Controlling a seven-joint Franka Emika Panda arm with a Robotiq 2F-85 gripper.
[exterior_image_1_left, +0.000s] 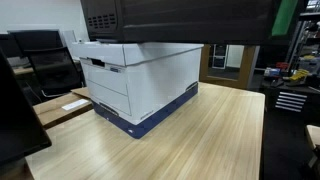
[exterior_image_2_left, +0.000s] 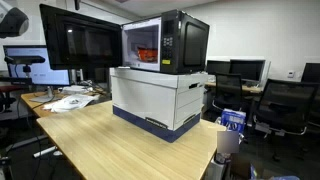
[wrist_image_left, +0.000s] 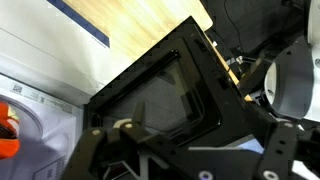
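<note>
A black microwave (exterior_image_2_left: 185, 42) sits on top of a white cardboard box, its door (exterior_image_2_left: 80, 45) swung wide open to the left. An orange-red item (exterior_image_2_left: 147, 54) is inside the lit cavity, and part of the same item (wrist_image_left: 8, 130) shows at the left edge of the wrist view. The dark door fills the middle of the wrist view. My gripper is over the door there, its fingers apart and nothing seen between them. Whether they touch the door cannot be told. In exterior view 1 the microwave and door cover the top of the picture.
The white box (exterior_image_2_left: 160, 98) rests on a blue base (exterior_image_2_left: 158, 128) on the wooden table (exterior_image_2_left: 100, 140). Bare tabletop lies in front of the box. Office chairs (exterior_image_2_left: 285, 102) and monitors stand behind. A blue-and-white package (exterior_image_2_left: 232, 121) is beyond the table's right edge.
</note>
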